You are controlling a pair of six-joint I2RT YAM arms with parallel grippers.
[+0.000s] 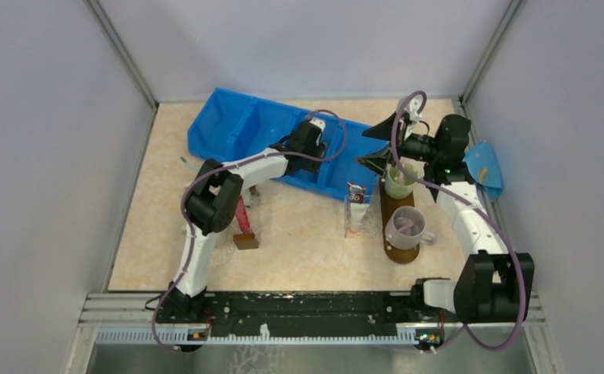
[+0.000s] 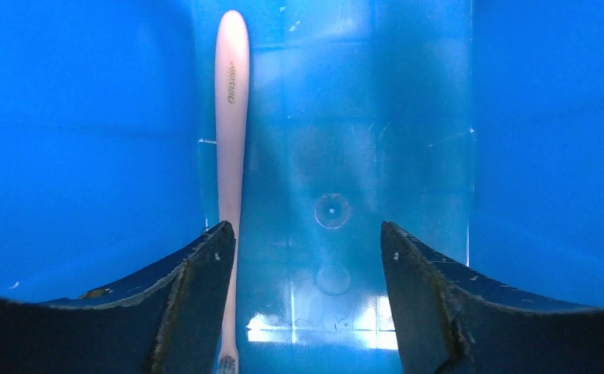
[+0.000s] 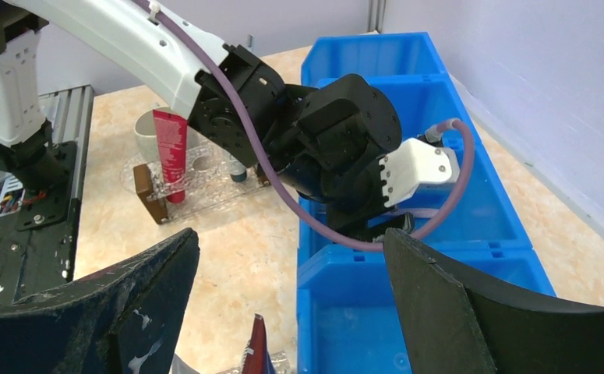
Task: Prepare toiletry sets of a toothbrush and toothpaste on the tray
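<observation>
A pink toothbrush (image 2: 232,125) lies on the floor of a compartment of the blue tray (image 1: 314,185), along its left side in the left wrist view. My left gripper reaches down into that compartment, its fingers apart and nothing between them; its left finger covers part of the brush's lower length. My right gripper (image 1: 365,146) hangs open and empty over the tray's right end. A red toothpaste tube (image 3: 171,152) stands in a clear holder on the left side. Another tube (image 1: 358,209), dark and white, sits in a clear holder before the tray's right part.
A grey mug (image 1: 405,226) and a green cup (image 1: 399,184) with brushes stand on a brown board (image 1: 401,255) at right. A blue cloth (image 1: 483,167) lies by the right wall. Bare table fills the middle front.
</observation>
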